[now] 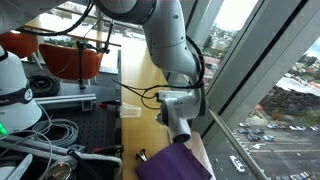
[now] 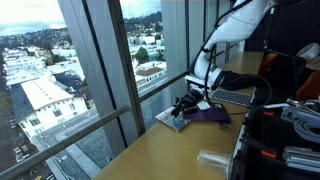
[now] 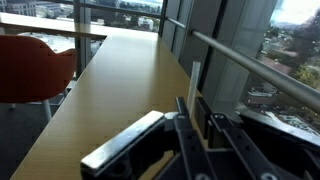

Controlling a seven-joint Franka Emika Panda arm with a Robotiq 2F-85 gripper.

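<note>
My gripper shows at the bottom of the wrist view, its dark fingers reaching over the long wooden counter (image 3: 120, 75). A slim white stick-like object (image 3: 195, 82) rises in line with the gap between the fingertips. Whether the fingers grip it or merely stand around it is not clear. In exterior view 2 the white arm (image 2: 205, 68) bends down towards the counter near the window. A pale flat thing (image 2: 172, 120) lies by its lower end. The arm's own body hides the fingertips in exterior view 1.
A purple cloth (image 1: 172, 164) lies on the counter beside the arm. A clear plastic container (image 2: 214, 160) sits at the counter's near edge. Windows and a metal rail (image 3: 255, 65) run along one side; an orange chair (image 3: 38, 66) stands on the other. The counter's far stretch is bare.
</note>
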